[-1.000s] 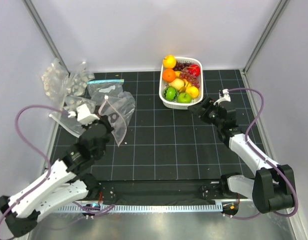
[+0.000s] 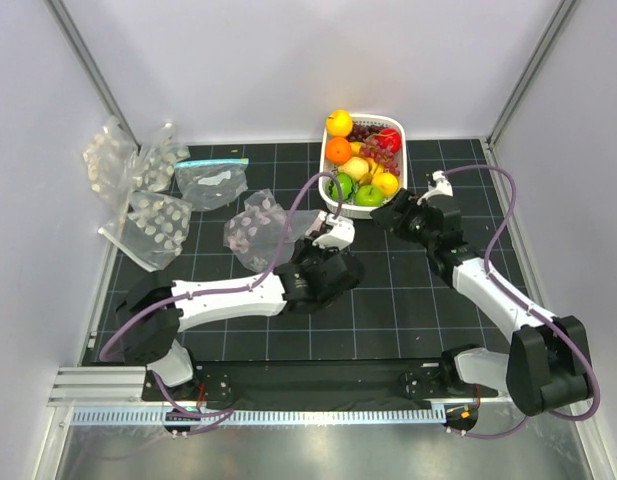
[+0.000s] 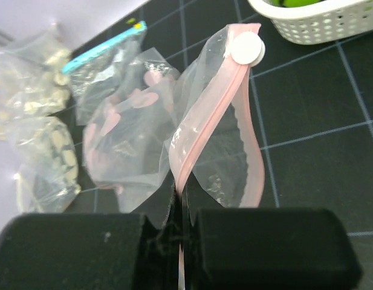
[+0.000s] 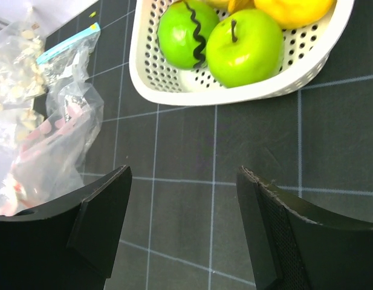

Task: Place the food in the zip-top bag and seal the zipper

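My left gripper is shut on the pink zip edge of a clear bag (image 3: 132, 151). The white slider (image 3: 247, 48) sits at the far end of that edge, and the bag's body trails off to the left, its mouth edges partly apart. In the top view this bag (image 2: 256, 232) lies behind the left arm. A white basket (image 2: 326, 200) of food stands at the back, holding a green apple (image 4: 246, 48), an orange (image 2: 338, 150), grapes (image 2: 380, 152) and more. Open and empty, my right gripper hangs over the table just short of the basket.
At the back left lie a clear bag with a blue zip (image 2: 212, 184) and several bags with a round-spot pattern (image 2: 156, 222). Walls bound the back and sides. The dark gridded table (image 2: 388, 310) is bare at front centre and right.
The left arm has swung right across the table, drawing the pink-edged bag along from the left side toward the middle. The right arm has barely moved.
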